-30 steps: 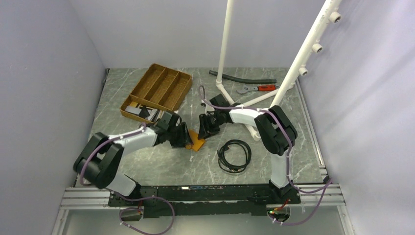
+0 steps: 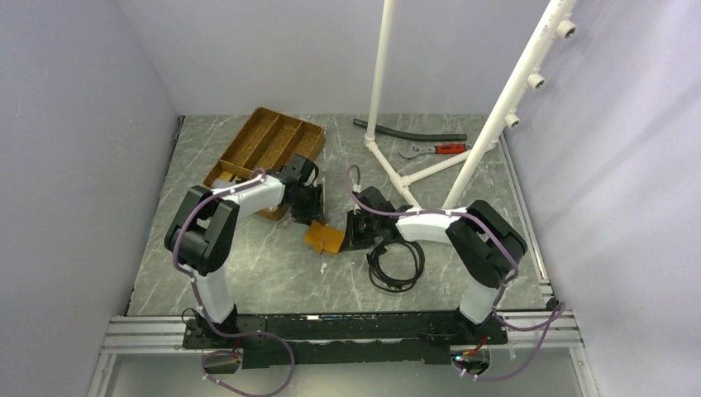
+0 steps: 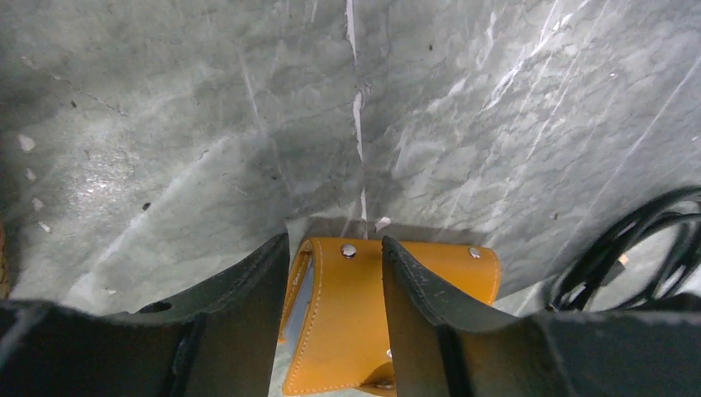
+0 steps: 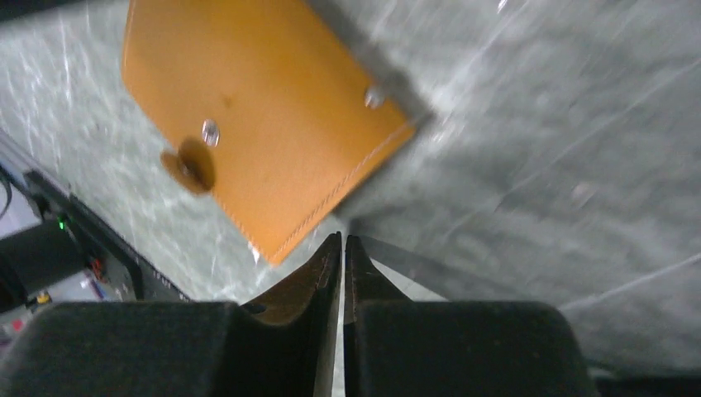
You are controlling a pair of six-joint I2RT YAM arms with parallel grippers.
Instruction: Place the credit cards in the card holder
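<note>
In the top view the orange card holder [image 2: 325, 237] lies on the table between both grippers. My left gripper is shut on its upper-left end: a black finger [image 3: 273, 273] stands at the side edge and the other over its face. The holder's [image 3: 351, 314] side slot faces left, with a pale grey card edge [image 3: 303, 302] inside. My right gripper is shut just off the holder's stitched edge. A thin pale line runs between its fingers; whether that is a card cannot be told. The holder's flap [image 4: 188, 168] hangs out.
A brown divided tray [image 2: 263, 149] stands at the back left, partly behind my left arm. A coiled black cable [image 2: 395, 265] lies close below my right gripper. White pipes [image 2: 387, 169] and a red-handled wrench [image 2: 446, 149] are farther back. The front left table is clear.
My right gripper has come toward the front, up to the holder's right edge.
</note>
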